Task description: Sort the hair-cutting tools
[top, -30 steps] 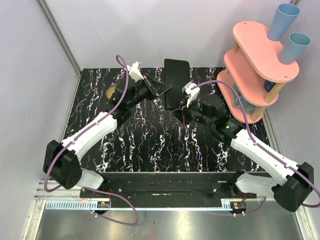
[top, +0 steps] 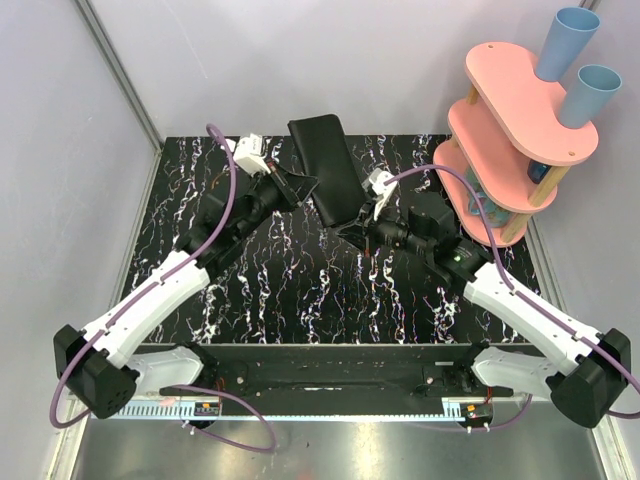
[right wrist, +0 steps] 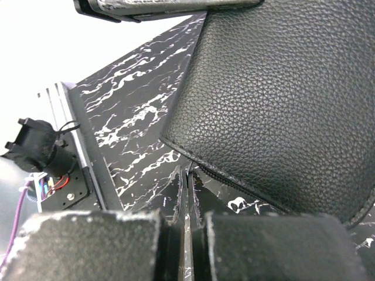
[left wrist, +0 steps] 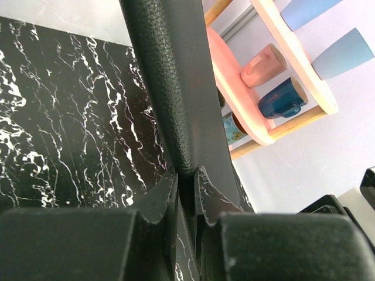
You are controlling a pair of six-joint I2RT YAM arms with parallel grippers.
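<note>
A black leather zip case [top: 326, 160] is held up above the marbled black mat, tilted with its upper end to the left. My left gripper [top: 312, 187] is shut on the case's left edge; in the left wrist view the case [left wrist: 196, 88] passes between its fingertips. At the lower end of the case is my right gripper. Its fingers are closed just below the case's zipped edge, with what looks like a thin dark zipper pull [right wrist: 190, 165] between the tips. The case looks closed, and any tools inside it are hidden.
At the right stands a pink tiered shelf [top: 520, 100] with blue cups [top: 566, 42] on top and several mugs on lower levels. The mat [top: 290, 300] is clear in front. Walls bound both sides.
My left gripper has moved left and a little up, swinging the case's upper end leftward so it now tilts. The right gripper has barely moved.
</note>
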